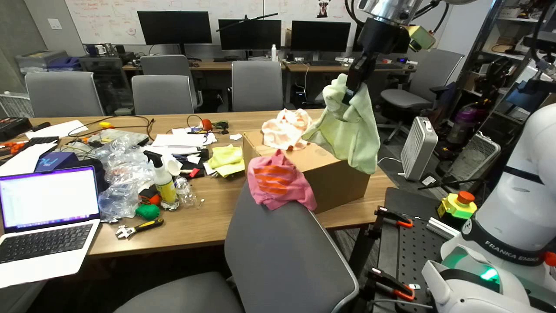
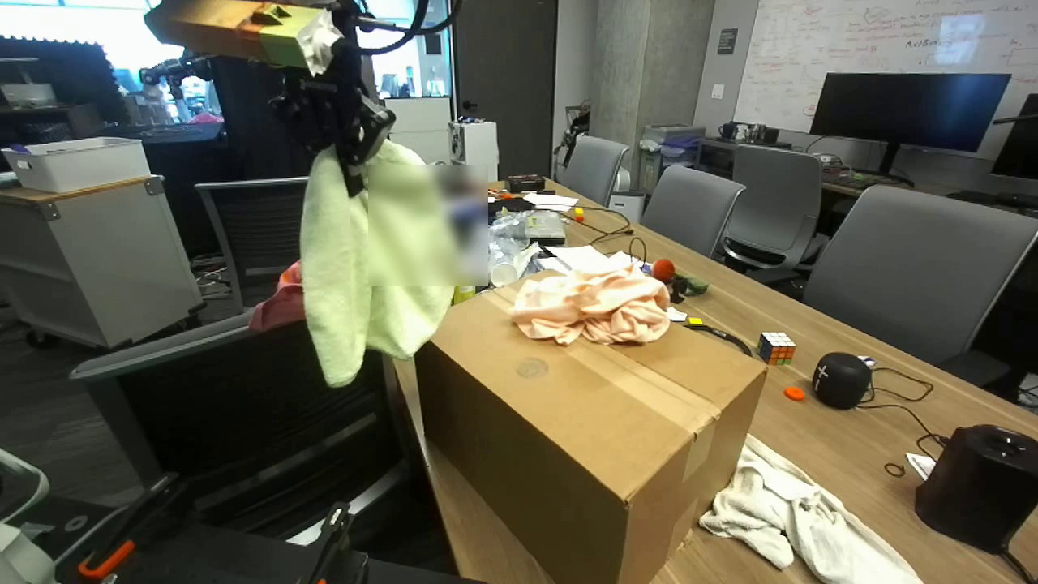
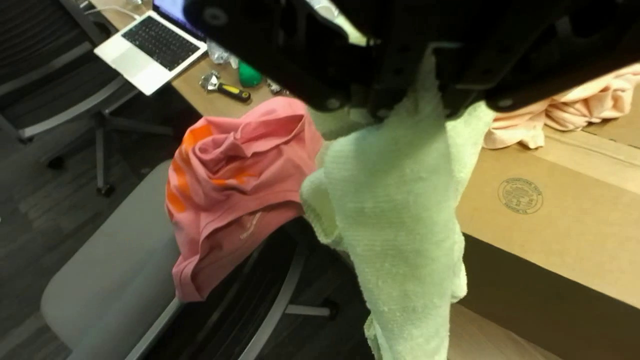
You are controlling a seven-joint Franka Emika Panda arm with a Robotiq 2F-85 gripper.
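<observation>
A pale green cloth [image 1: 359, 133] hangs from my gripper [image 1: 350, 95], which is shut on it up in the air. In exterior view 2 the cloth [image 2: 336, 277] dangles in two long folds beside the cardboard box, clear of its top. The wrist view shows the cloth [image 3: 399, 222] pinched near its upper end and falling straight down; the fingertips are partly hidden by dark gripper parts. A pink shirt with orange stripes [image 1: 279, 180] is draped over the backrest of a grey chair [image 1: 292, 250]. On top of the box [image 2: 584, 384] lies a crumpled peach cloth [image 2: 594, 307].
The wooden table [image 1: 208, 208] carries a laptop [image 1: 49, 214], a spray bottle [image 1: 164, 182], a wrench [image 1: 139, 228] and a yellow cloth [image 1: 226, 159]. A white cloth [image 2: 808, 516] lies beyond the box, near a black speaker [image 2: 842, 380]. The near part of the box top is bare.
</observation>
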